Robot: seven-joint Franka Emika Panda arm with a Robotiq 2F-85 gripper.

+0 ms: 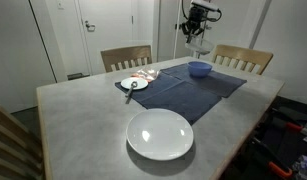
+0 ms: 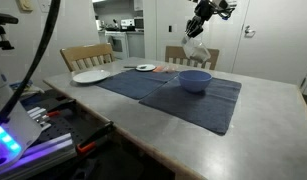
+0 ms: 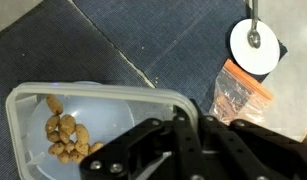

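Held above the table is a clear plastic container, with my gripper shut on its rim. In the wrist view the container's pale rim runs across the lower left, up to the dark fingers of my gripper. Several brown nut-like pieces show within that rim. Whether they lie in the container or in something under it, I cannot tell. Below the container stands a blue bowl on a dark mat; its inside is partly visible in both exterior views.
A large white plate lies at one end of the table. Near the dark mats are a small white plate with a utensil and a clear bag with an orange edge. Chairs stand around the table.
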